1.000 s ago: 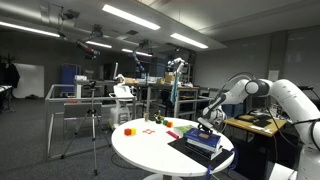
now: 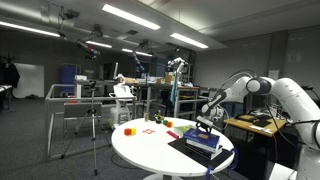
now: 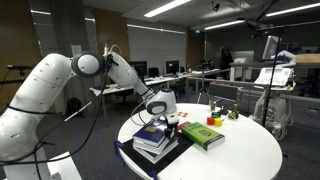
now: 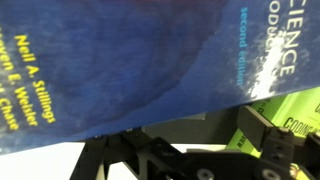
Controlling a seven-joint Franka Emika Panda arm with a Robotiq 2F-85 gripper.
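A blue book [image 3: 150, 134] lies on top of a small stack of books [image 3: 154, 151] at the left of the white table. In the wrist view the blue book [image 4: 110, 60] fills most of the picture, its cover lettering close to the camera. My gripper [image 3: 172, 126] is low at the stack's table-side edge, close to the blue book. The dark fingers [image 4: 255, 130] show along the bottom of the wrist view. Whether they grip the book cannot be made out, since its cover hides much of the space between them.
A green book [image 3: 203, 138] lies flat beside the stack. Small red and yellow items [image 3: 211, 120] stand farther back. A dark mat [image 3: 172, 158] is under the stack. The table's near right part [image 3: 240, 155] is clear.
The arm's upper links have shifted slightly in exterior view 1, while the gripper stays at the stack. No clear movement of the books can be made out.
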